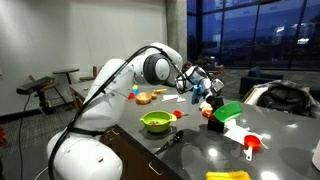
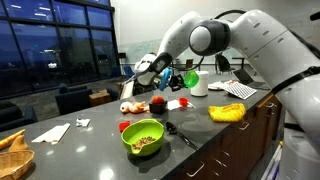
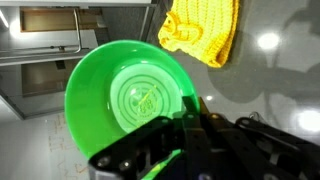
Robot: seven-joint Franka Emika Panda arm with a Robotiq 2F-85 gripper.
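A green cup or bowl (image 3: 150, 92) fills much of the wrist view, its hollow inside facing the camera. My gripper is shut on its rim. In exterior view 1 the green vessel (image 1: 228, 111) hangs tilted above the table, with the gripper (image 1: 211, 100) at its upper left. From the other side, part of the green vessel (image 2: 192, 79) shows beside the gripper (image 2: 179, 80).
A larger green bowl (image 2: 144, 135) stands near the table's front edge. Under the arm sits a dark container (image 2: 158, 105) with something red in it. A yellow cloth (image 2: 228, 113), a red measuring cup (image 1: 251, 143) and a white sheet (image 1: 236, 131) lie nearby.
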